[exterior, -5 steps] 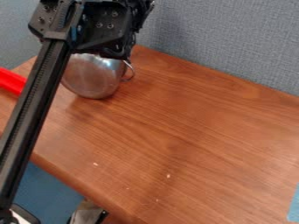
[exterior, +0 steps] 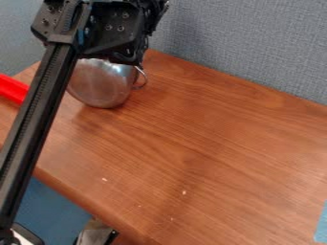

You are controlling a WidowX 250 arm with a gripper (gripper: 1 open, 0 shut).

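A shiny steel pot (exterior: pixel 99 84) with a small wire handle (exterior: pixel 141 78) on its right sits at the back left of the wooden table, partly behind my black arm. The arm's dark upper housing (exterior: pixel 109 27) hangs over the pot at the top left. My gripper's fingertips are hidden behind this housing and the pot, so what lies between them does not show. A red object (exterior: pixel 11 89), long and straight, lies at the left edge, partly cut off and crossed by the arm.
The wooden table (exterior: pixel 217 153) is clear across the middle and right, apart from small pale specks. A grey fabric wall (exterior: pixel 243 38) runs along the back. Blue floor shows past the front left edge, with a metal object (exterior: pixel 96 233) at the bottom.
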